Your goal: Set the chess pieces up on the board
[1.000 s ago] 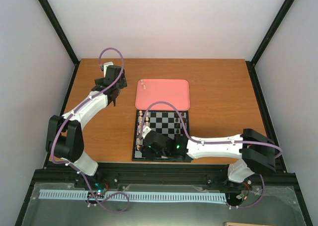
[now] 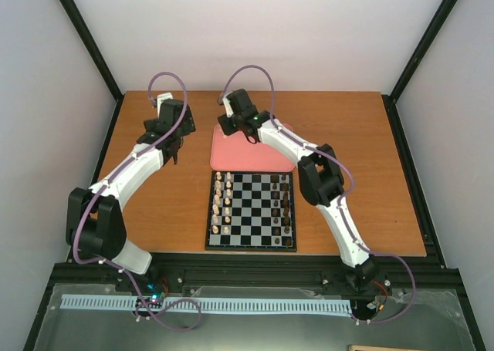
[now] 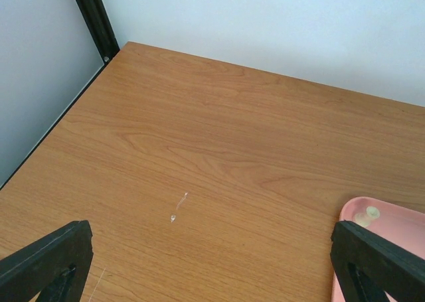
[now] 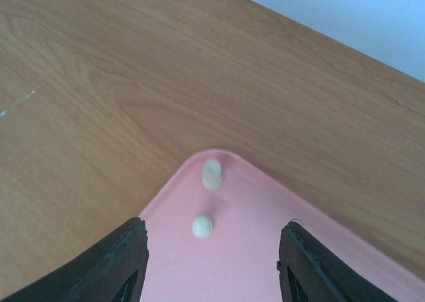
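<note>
Two pale chess pieces are on the pink tray: one (image 4: 212,174) tucked into the tray's corner, another (image 4: 202,227) a little nearer to me. My right gripper is over that corner of the tray (image 4: 265,249), its fingers apart with nothing held. The chessboard (image 2: 251,220) lies in front of the tray, light pieces (image 2: 216,210) along its left side and dark pieces (image 2: 286,210) along its right. Off to the tray's left, my left gripper stands open and empty above bare wood; a pale piece (image 3: 369,214) shows at the tray corner in its view.
The wooden table (image 2: 355,181) is clear to the right of the board and tray, and also left of the board. Behind the table rises a white wall (image 2: 255,35). Both arms reach in from the front edge.
My right gripper has swung from over the front of the board back to the tray's far left corner, uncovering the board. The left arm has barely shifted.
</note>
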